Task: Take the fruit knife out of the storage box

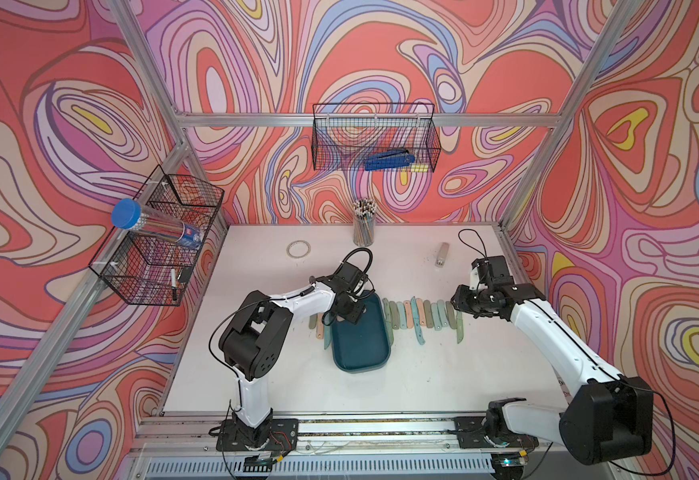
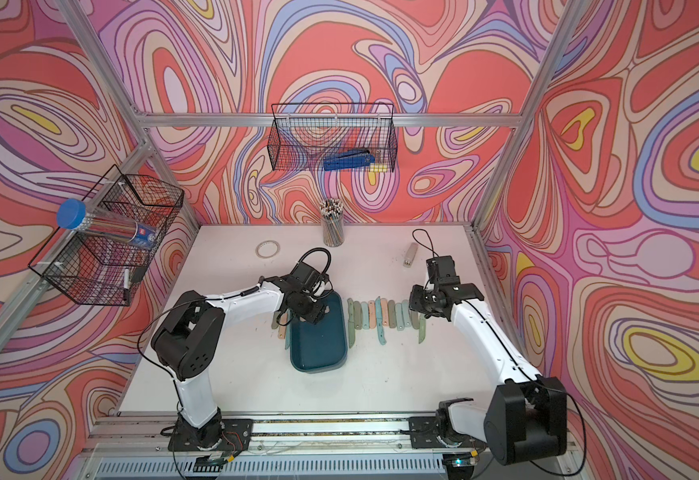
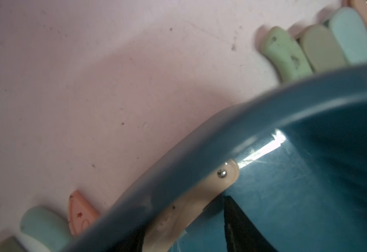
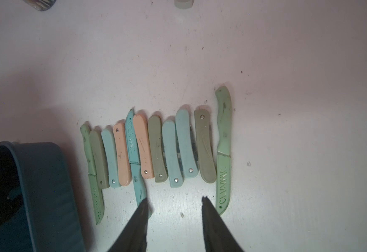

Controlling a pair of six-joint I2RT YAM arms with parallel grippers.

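A peach-handled folded fruit knife (image 3: 208, 184) lies in the dark blue storage box (image 1: 363, 369), leaning along its wall in the left wrist view. My left gripper reaches down into the box with its fingers apart on either side of the knife; the near fingers (image 3: 244, 231) are dark and blurred, and I see no firm grip. Much of the knife's lower end is cut off by the frame. My right gripper hovers open above the table, nothing between its fingers, near the row of knives.
Several folded knives, with a green one (image 4: 223, 147) at the right end, lie in a row right of the box. More knife ends (image 3: 44, 226) show at its left. Behind stand a jar of sticks (image 1: 363, 228) and a ring (image 1: 298, 249). The front table is clear.
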